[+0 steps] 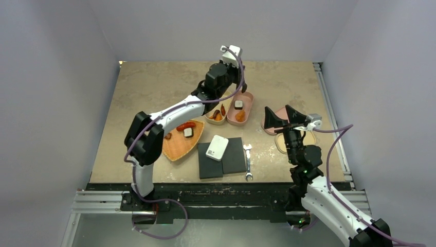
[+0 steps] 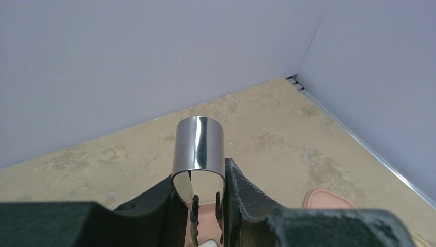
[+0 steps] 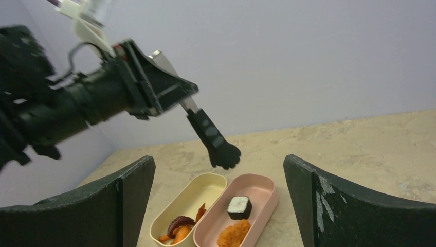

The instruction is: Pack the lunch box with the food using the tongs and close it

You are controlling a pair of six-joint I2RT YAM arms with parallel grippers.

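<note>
The pink lunch box (image 1: 246, 98) holds a black-and-white sushi piece (image 3: 239, 207) and an orange fried piece (image 1: 240, 116). Beside it, the cream box (image 3: 210, 182) contains an octopus tentacle and orange pieces. Above their far end is my left gripper, its fingers on both sides of silver tongs (image 2: 199, 139) with dark tips. Nothing shows between the tong tips. A heart-shaped wooden plate (image 1: 178, 147) carries a sausage and another sushi piece (image 1: 188, 132), partly under the left arm. My right gripper (image 1: 276, 117) stands open and empty over the pink lid (image 1: 268, 129).
Two dark pads (image 1: 210, 168) with a white device (image 1: 217, 147) lie front centre, a wrench (image 1: 248, 162) to their right. Partly beneath the right arm is a cream lid (image 1: 280, 144). The back of the table is clear.
</note>
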